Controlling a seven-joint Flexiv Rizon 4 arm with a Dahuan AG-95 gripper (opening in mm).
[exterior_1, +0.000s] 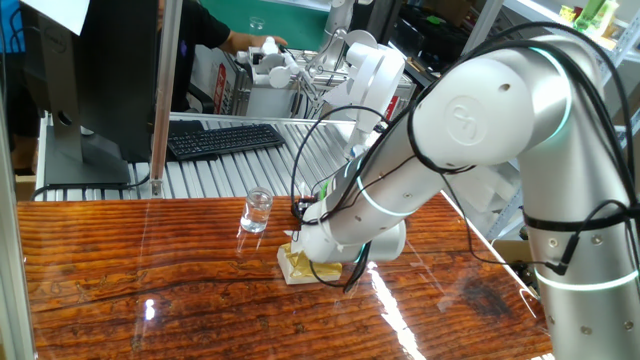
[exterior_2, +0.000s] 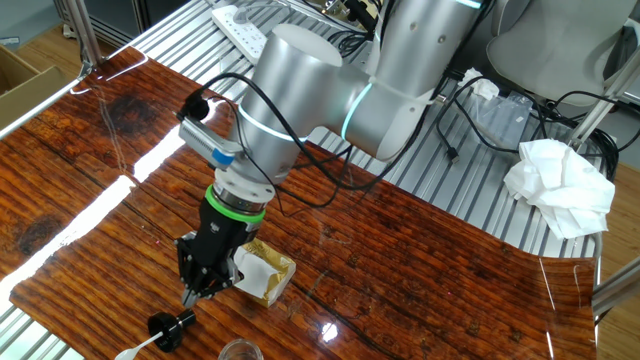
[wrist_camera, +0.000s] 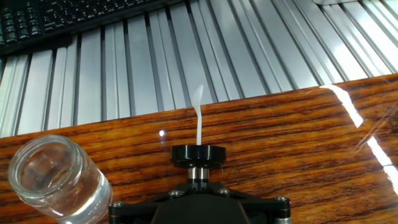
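Observation:
A black round-flanged piece (exterior_2: 165, 330) with a white spoon (exterior_2: 138, 346) extending from it is at the table's near edge in exterior view 2. My gripper (exterior_2: 191, 297) points down at it, its tips right at the piece or touching it. In the wrist view the black disc (wrist_camera: 198, 155) is straight ahead of the fingers, with a short silvery part between, and the spoon (wrist_camera: 198, 109) points away toward the metal slats. The fingertips are largely hidden, so whether they grip the piece does not show. A glass jar (wrist_camera: 59, 180) with clear liquid stands to the left.
A white and gold tissue pack (exterior_2: 265, 272) lies close beside the gripper. Beyond the table edge are metal slats with a keyboard (exterior_1: 225, 141) and a monitor. Crumpled white paper (exterior_2: 560, 188) sits on the far slats. The table's left half in exterior view 1 is clear.

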